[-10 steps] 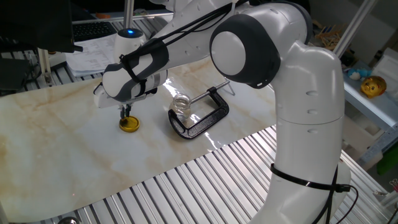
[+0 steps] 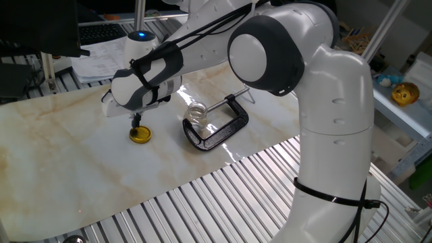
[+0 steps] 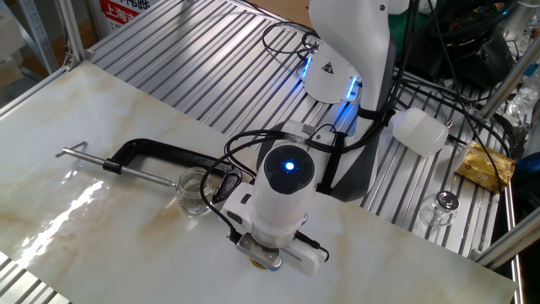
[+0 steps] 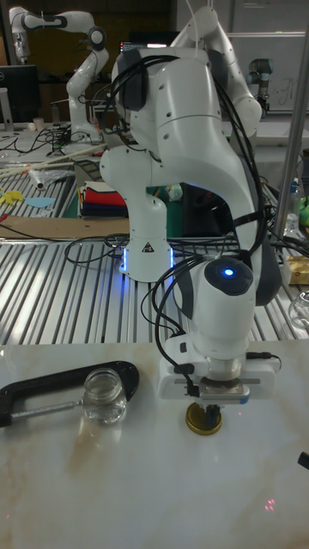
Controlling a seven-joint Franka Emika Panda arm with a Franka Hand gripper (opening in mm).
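Observation:
A round gold lid (image 2: 141, 135) lies on the marbled tabletop. My gripper (image 2: 136, 126) points straight down at the lid's far-left part in exterior view 1, its fingers close together. From the front, in exterior view 3, the dark fingers (image 4: 211, 412) come down over the lid (image 4: 197, 424); whether its rim is pinched between them is hidden. Exterior view 2 shows only a sliver of the lid below the hand. Beside it stands an open glass jar (image 4: 104, 400), against a black C-clamp (image 2: 222, 136) with a steel screw.
Clear tabletop (image 2: 61, 162) spreads out on the side of the lid away from the clamp. Ribbed metal decking (image 2: 202, 202) borders the tabletop near the arm's base. A small dark object (image 4: 305, 461) sits at the right edge of exterior view 3.
One second ago the fingers stood slightly apart at the lid; now they are together. The arm, lid, jar and clamp have not visibly moved.

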